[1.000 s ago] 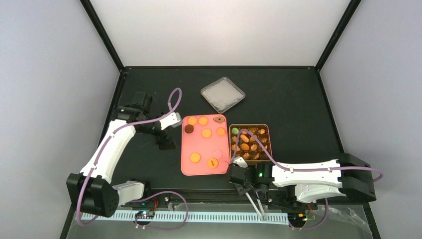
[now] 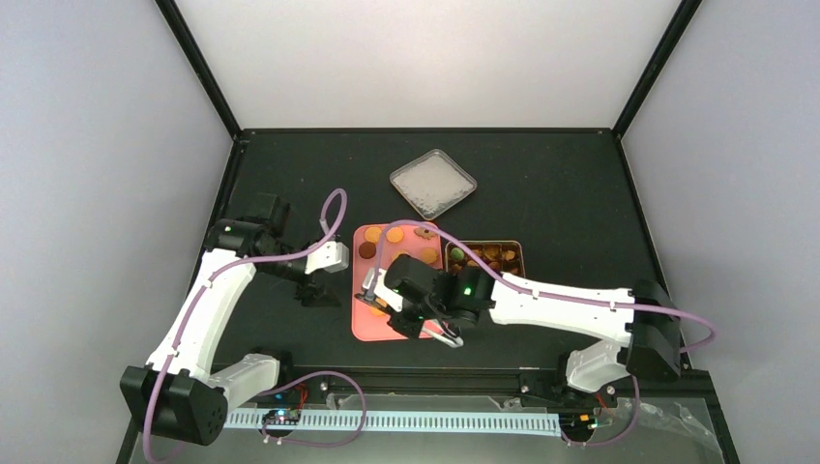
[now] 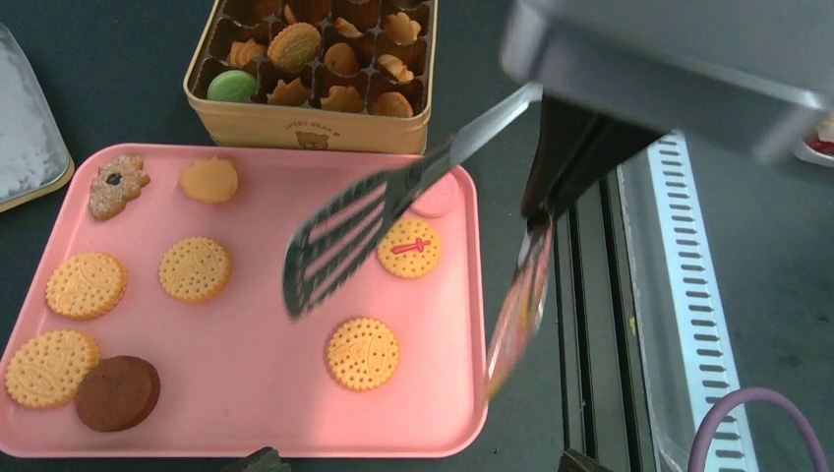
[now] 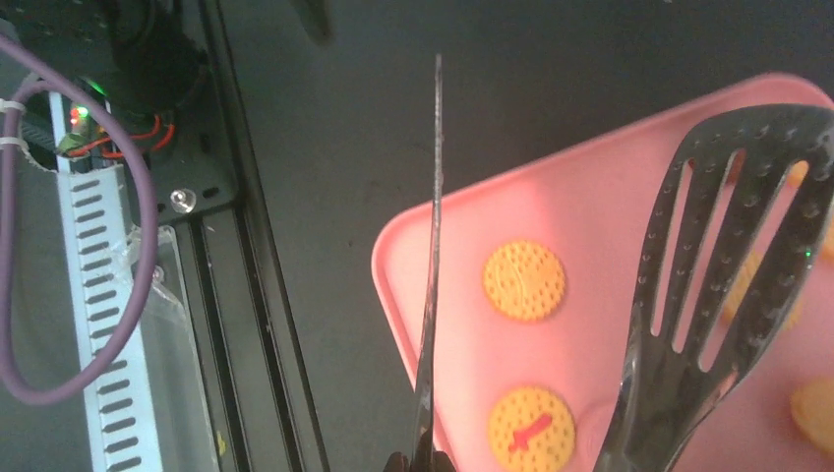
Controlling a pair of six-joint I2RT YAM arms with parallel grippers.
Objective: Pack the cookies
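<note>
Several cookies lie apart on the pink tray [image 3: 236, 315]: round pricked biscuits [image 3: 363, 354], a brown round [image 3: 117, 393], a pink one [image 3: 436, 197] and one with a red sword mark [image 3: 409, 248]. Behind it in the left wrist view stands the gold tin [image 3: 261, 125], its compartments partly filled with cookies. My right gripper is shut on metal tongs [image 4: 688, 364], whose two slotted blades are spread over the tray with no cookie between them. My left gripper is open and empty, left of the tray in the top view.
A clear shallow container [image 2: 433, 184] of white material sits behind the tray. The right arm [image 2: 561, 307] reaches across the tin's near part and over the tray. Bare black table [image 2: 571, 203] lies at the right rear.
The right arm has swung left with the tongs, from beside the tin's front to over the tray's front part, covering some cookies in the top view. The left arm has shifted slightly.
</note>
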